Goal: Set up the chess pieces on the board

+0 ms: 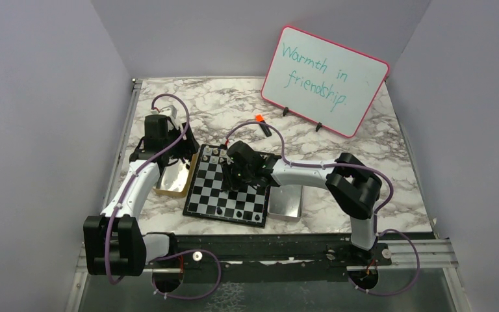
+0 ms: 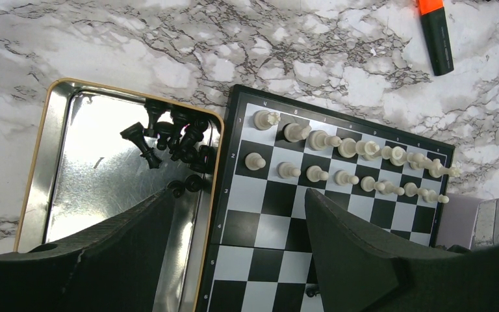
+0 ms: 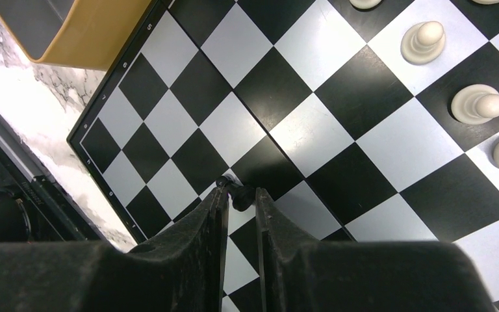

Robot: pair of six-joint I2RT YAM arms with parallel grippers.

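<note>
The chessboard [image 1: 204, 188] bears two rows of white pieces [image 2: 255, 161] along its far side. Several black pieces [image 2: 185, 140] lie jumbled in the tray [image 2: 114, 195] at the left. On the board's near part stand a few black pieces [image 1: 239, 214]. My right gripper is low over the board, a black piece [image 3: 243, 197] lying tilted between its fingertips. Its fingers are close together around that piece; whether they grip it cannot be told. Over the tray's right side and the board's left edge, my left gripper is open, holding nothing.
A second metal tray [image 1: 286, 201] sits right of the board, beneath the right arm. A black marker with an orange cap [image 1: 264, 126] lies behind the board. The whiteboard [image 1: 325, 81] stands at the back right. Marble table [image 1: 370, 195] is otherwise bare on the right.
</note>
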